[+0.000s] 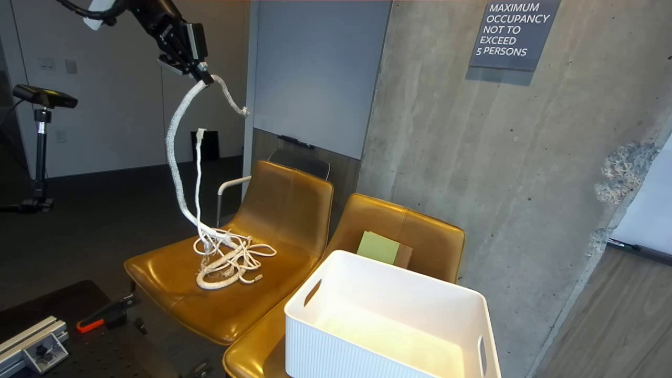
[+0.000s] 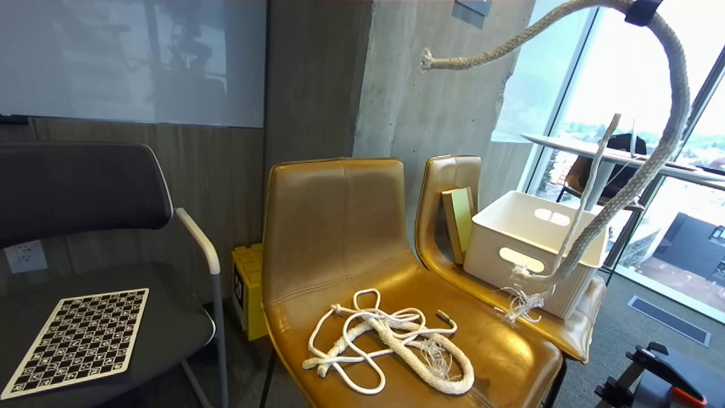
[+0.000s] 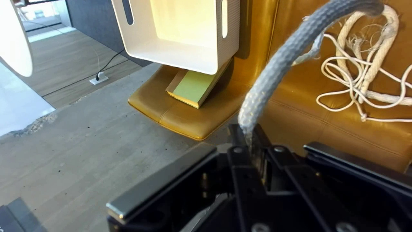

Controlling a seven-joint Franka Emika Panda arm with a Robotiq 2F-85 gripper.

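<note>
My gripper (image 1: 205, 75) is shut on a thick white braided rope (image 1: 174, 142), high over the left brown chair. One short end of the rope sticks out past the fingers; the long part curves down towards the seat. In exterior view 2 the held rope (image 2: 669, 129) arches at the right, its frayed lower end hanging in front of the bin. The wrist view shows the rope (image 3: 266, 83) coming out from between the fingertips. A tangled pile of rope and thin cord (image 2: 387, 333) lies on the brown chair (image 2: 333, 231).
An empty-looking white bin (image 1: 390, 296) stands on the right brown chair (image 1: 403, 223), with a green book (image 1: 378, 248) against the backrest behind it. A grey chair (image 2: 81, 204) bears a checkered board (image 2: 85, 333).
</note>
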